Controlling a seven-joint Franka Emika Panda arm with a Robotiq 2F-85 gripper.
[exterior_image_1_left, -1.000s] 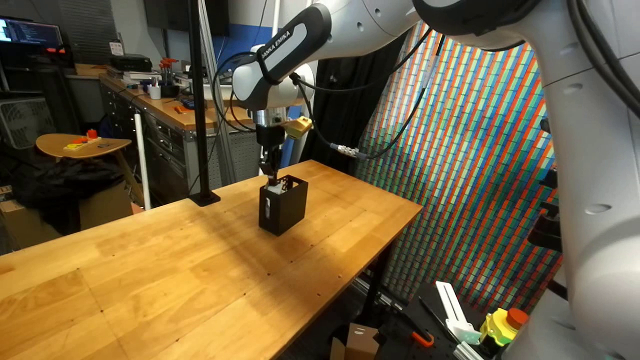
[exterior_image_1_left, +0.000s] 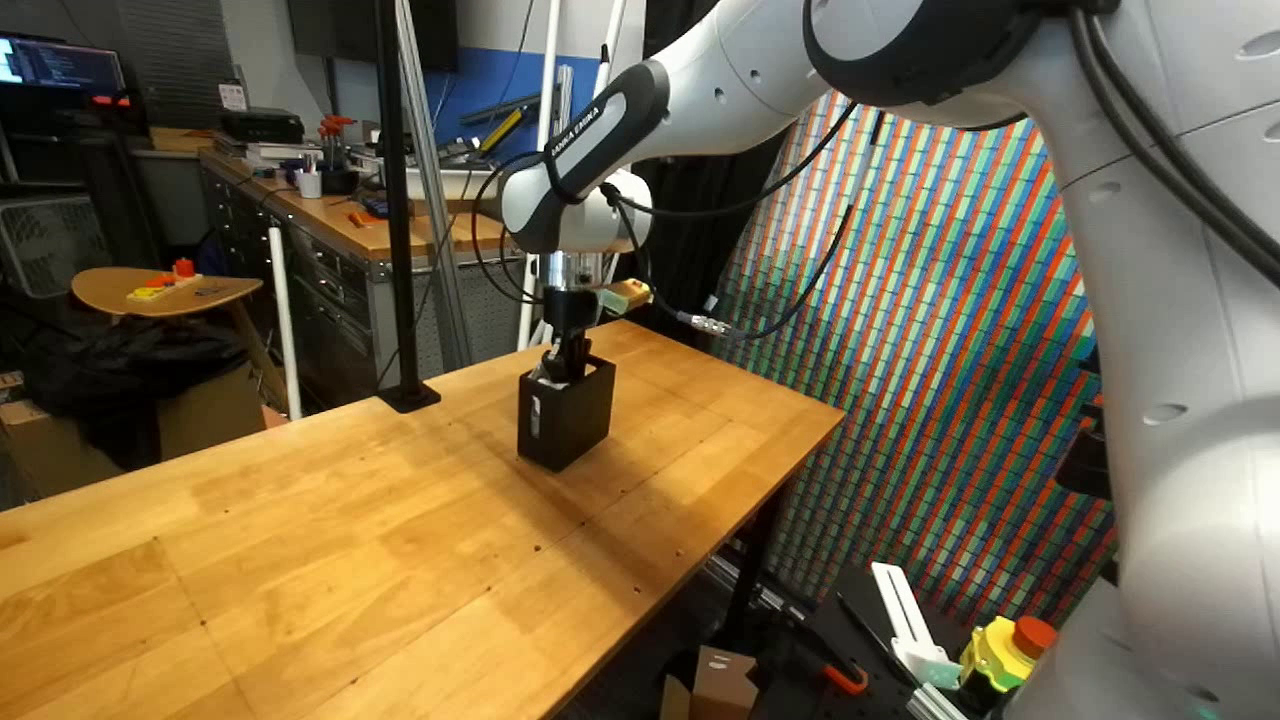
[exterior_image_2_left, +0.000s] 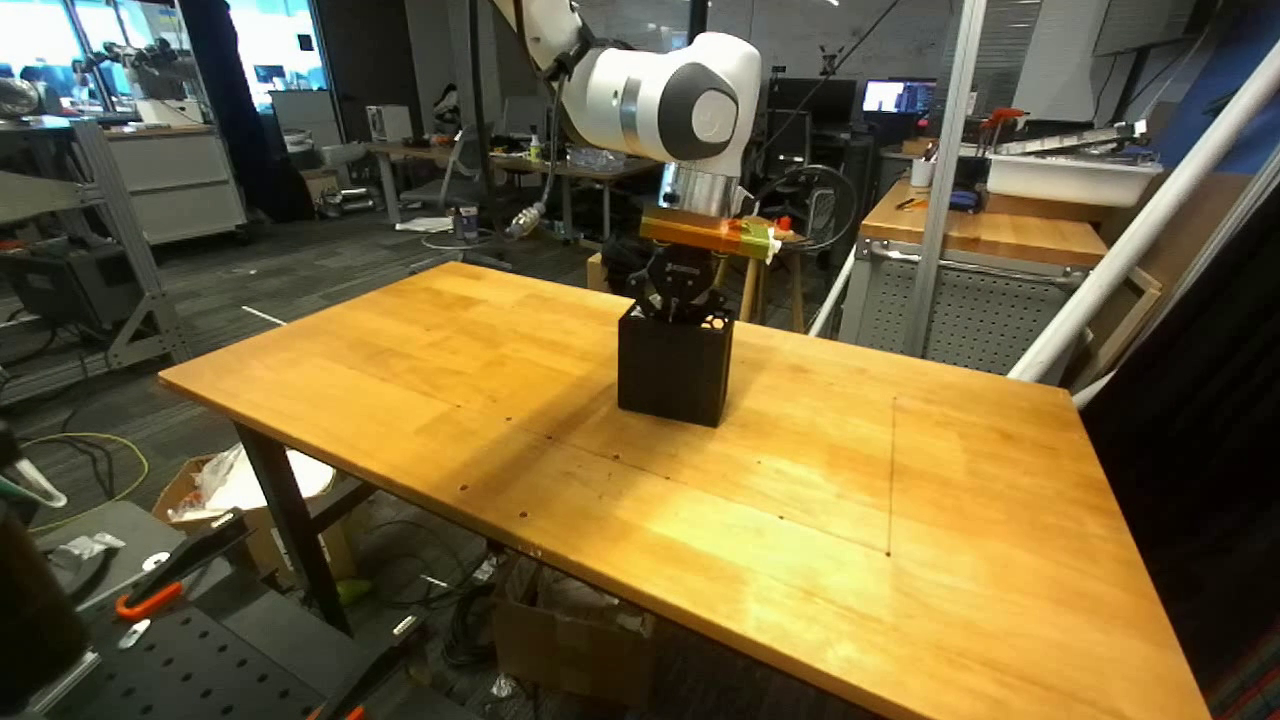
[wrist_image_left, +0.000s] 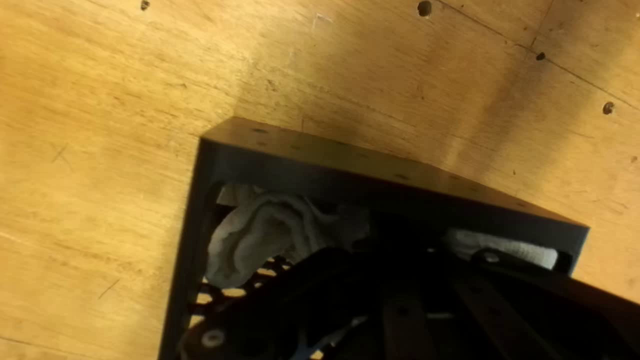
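A black open-topped box (exterior_image_1_left: 564, 414) stands upright on the wooden table. Bunched whitish cloth (wrist_image_left: 258, 237) lies inside its left part in the wrist view, and a second pale patch of fabric (wrist_image_left: 504, 247) shows at the right. Reaching down into the box's opening is my gripper (exterior_image_1_left: 566, 366), its tips below the rim. The fingers look drawn together and shut, dark against the dark interior. Nothing can be made out between them. From the other side, the box's front wall (exterior_image_2_left: 674, 370) hides the fingertips.
Around the box the wooden tabletop (exterior_image_2_left: 840, 504) is bare. A black upright post (exterior_image_1_left: 402, 240) rises from the table's far edge in exterior view 1. Cables (exterior_image_1_left: 768, 318) hang from the arm, clear of the tabletop.
My gripper has moved lower and to the right in exterior view 1, from the box's left side to deeper within its opening. The box has stayed in place.
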